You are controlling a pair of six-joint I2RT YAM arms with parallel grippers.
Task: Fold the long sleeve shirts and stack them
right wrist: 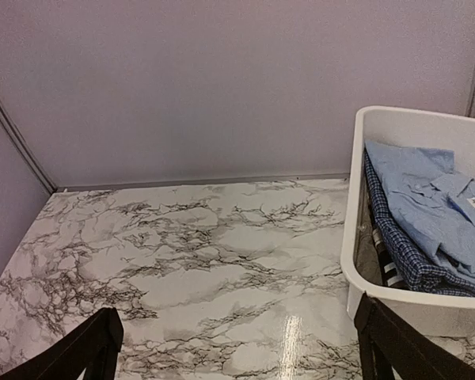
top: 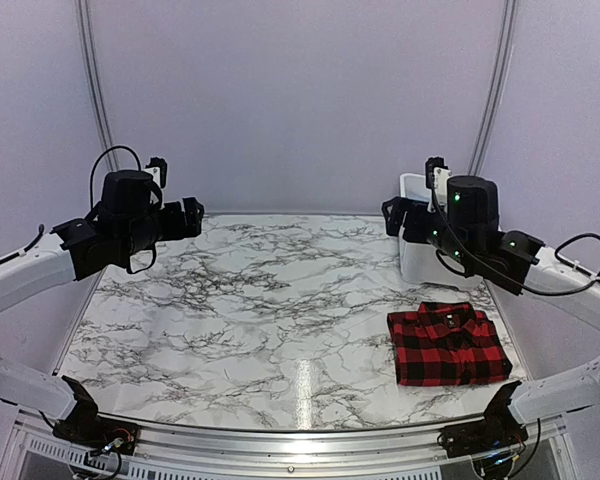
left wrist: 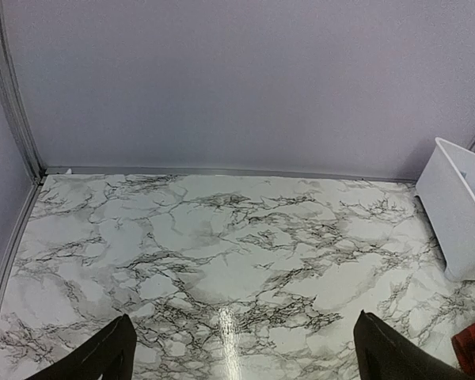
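A red and black checked shirt (top: 448,345) lies folded into a neat rectangle, collar toward the back, at the front right of the table. In the right wrist view, a white bin (right wrist: 351,229) holds several shirts, a light blue one (right wrist: 427,198) on top and a dark blue checked one (right wrist: 404,245) beneath it. My left gripper is open and empty, raised over the table's left side. Raised in front of the bin, my right gripper also stands open with nothing between its fingers.
The marbled table (top: 250,310) is bare across its middle and left. Pale walls (top: 290,110) enclose the back and both sides. The bases of my two arms rest at the front corners, beside the metal rail (top: 290,446).
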